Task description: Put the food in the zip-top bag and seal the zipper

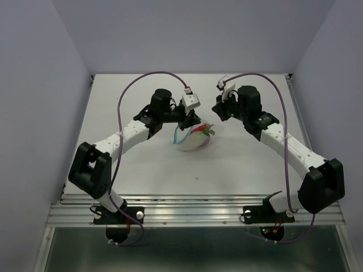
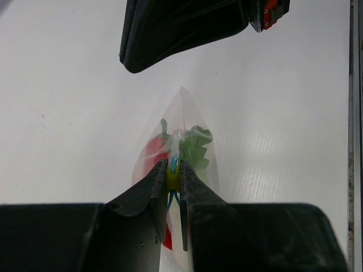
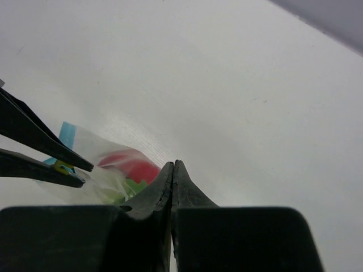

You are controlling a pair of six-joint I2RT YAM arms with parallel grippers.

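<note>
The clear zip bag (image 1: 195, 140) lies mid-table, a red food piece (image 1: 199, 129) and a green leafy piece (image 2: 194, 146) inside it. Blue strip (image 1: 183, 135) runs along its mouth. My left gripper is shut on the yellow slider (image 2: 172, 179) at the bag's top edge. Up and to the right of the bag, my right gripper (image 1: 220, 113) is shut with nothing between its fingers. In the right wrist view the right fingertips (image 3: 180, 170) meet, and the bag's top edge by the slider lies outside them, to the left.
White table (image 1: 142, 173) is bare around the bag, with wide free room in front and behind. A metal rail (image 1: 193, 207) runs along the front edge. The two grippers are close together, a small gap between them.
</note>
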